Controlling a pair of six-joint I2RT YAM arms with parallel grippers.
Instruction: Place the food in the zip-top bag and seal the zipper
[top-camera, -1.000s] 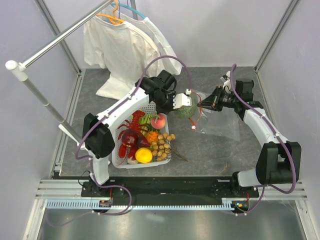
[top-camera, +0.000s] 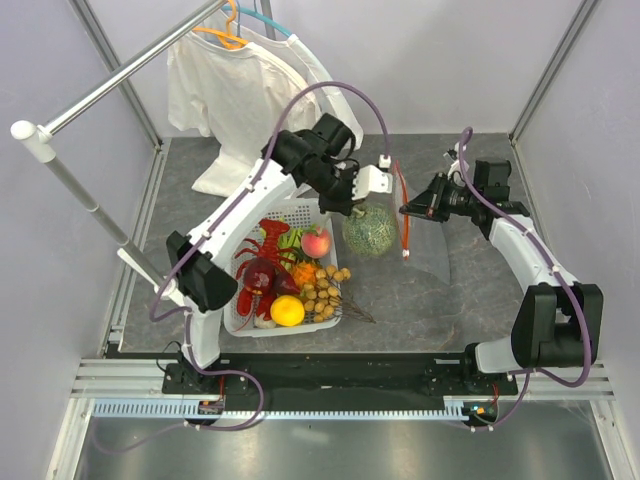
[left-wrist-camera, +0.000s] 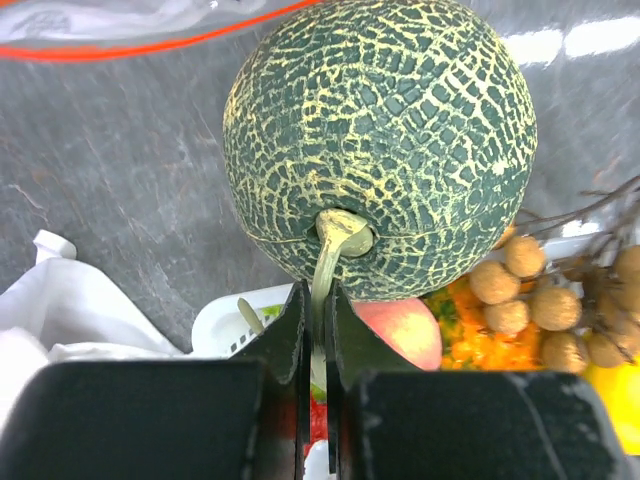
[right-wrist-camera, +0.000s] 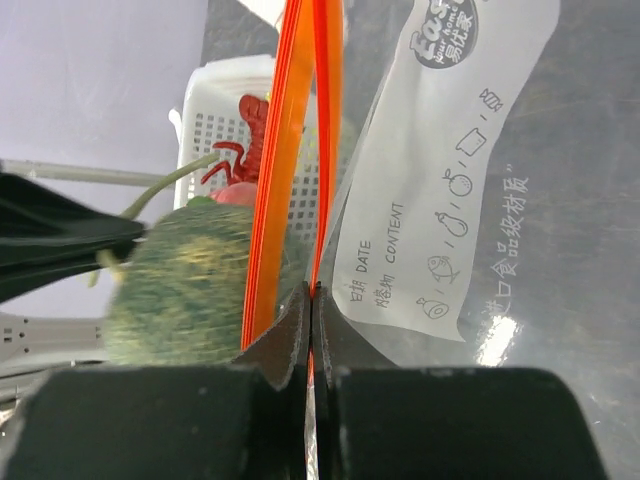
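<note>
The green netted melon hangs by its stem from my left gripper, shut on that stem, just right of the food basket. In the right wrist view my right gripper is shut at the orange zipper edge of the clear bag, which hangs beside the melon; the melon appears outside it, on the left. The bag's printed side faces right. In the top view the zipper stands roughly vertical between melon and right gripper.
The basket holds a peach, an orange, a red lobster, longans and other produce. White shirts hang from a rack at the upper left. Grey table is clear at the front right.
The left gripper and melon have shifted against the bag: the zipper was nearer and slanted over the melon, and now stands upright to its right.
</note>
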